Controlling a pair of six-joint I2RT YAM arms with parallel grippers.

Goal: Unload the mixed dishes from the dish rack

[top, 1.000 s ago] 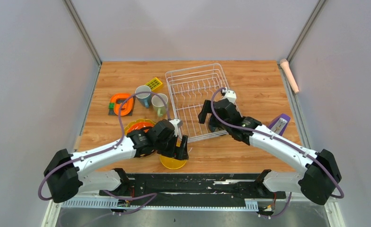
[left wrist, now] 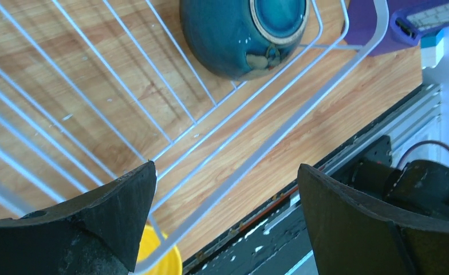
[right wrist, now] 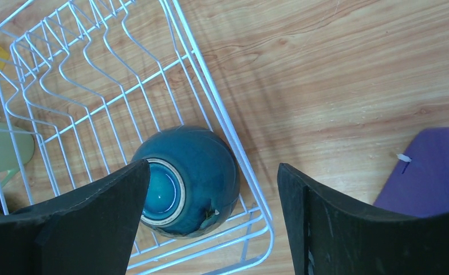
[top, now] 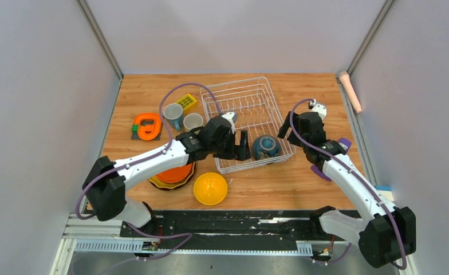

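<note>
One dish is left in the white wire rack: a dark blue bowl, upside down with its foot ring showing on top, in the front right corner. In the left wrist view the bowl is beyond my open left gripper, whose fingers have only rack wires and table behind them. My right gripper is open too, above the rack's right side. The blue bowl appears past its left finger, apart from any grip. On the table's left stand two mugs, stacked plates and a yellow bowl.
An orange-handled item and a yellow sponge-like block lie at the back left. Under the right arm is a purple object. Bare wood shows right of the rack and along the front.
My left gripper has moved from over the yellow bowl up and right to the rack's front. The right gripper has swung rightward, uncovering the blue bowl, which stays in place.
</note>
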